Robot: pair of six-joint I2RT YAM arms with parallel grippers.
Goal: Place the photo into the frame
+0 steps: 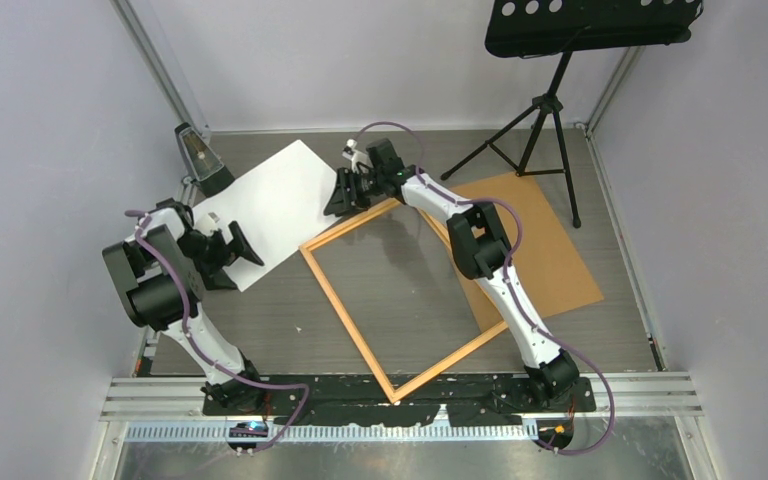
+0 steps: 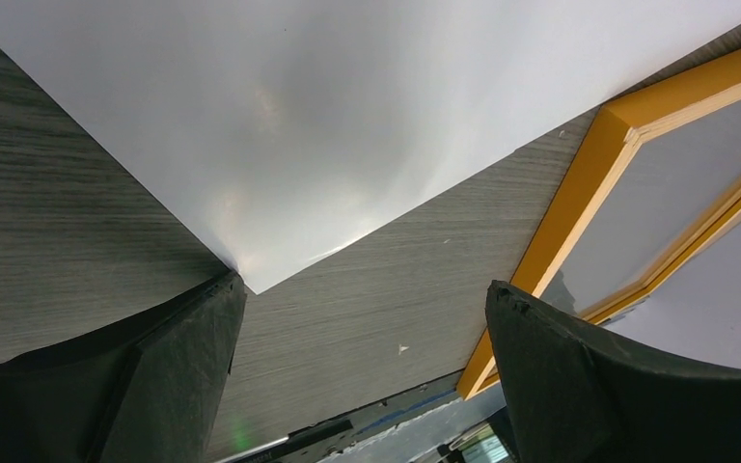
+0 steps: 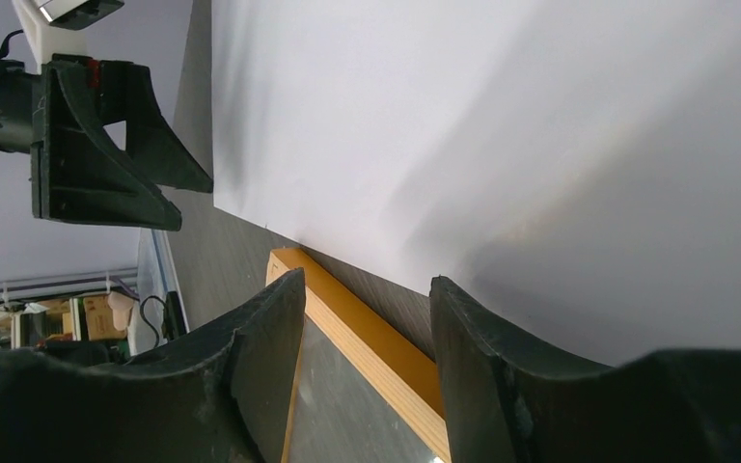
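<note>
A white sheet of photo paper (image 1: 278,195) lies on the grey floor, left of the wooden frame (image 1: 343,318), which has a clear pane in it. My left gripper stands open at the paper's near corner, one finger touching or very close to that corner, nothing visibly held. My right gripper is over the paper's edge beside the frame's upper bar, its fingers apart with nothing seen between them except the view of frame and floor below.
A brown backing board (image 1: 540,260) lies under the frame's right side. A black music stand (image 1: 545,110) stands at back right, and a lamp-like object (image 1: 203,160) at back left.
</note>
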